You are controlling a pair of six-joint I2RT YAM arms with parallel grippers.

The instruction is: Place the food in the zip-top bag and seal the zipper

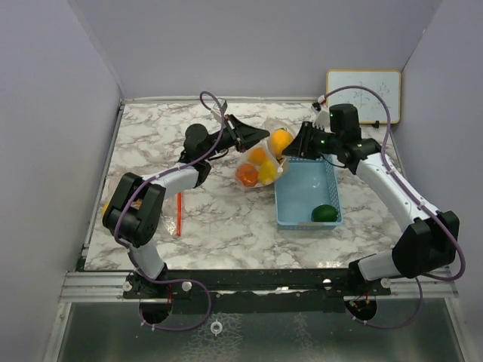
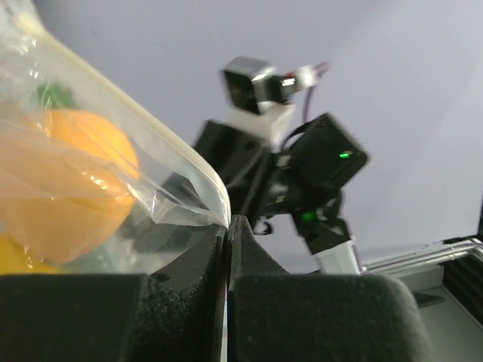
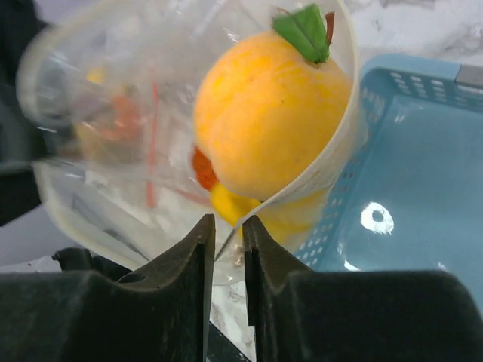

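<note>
A clear zip bag (image 1: 245,157) holds several pieces of orange and yellow toy food, with an orange fruit (image 3: 275,113) bearing a green leaf near its mouth. My left gripper is shut on the bag's rim, which runs into its fingertips in the left wrist view. On the opposite side of the mouth is my right gripper, its fingers partly open. In the right wrist view the bag's rim passes into the gap between its fingers, which stand apart from each other.
Under the right arm sits a blue basket (image 1: 280,215) with a dark green item (image 1: 325,213) inside. Another clear bag with a red zipper (image 1: 179,215) lies partly under the left arm. A whiteboard (image 1: 364,90) stands at the back right. The front middle of the table is clear.
</note>
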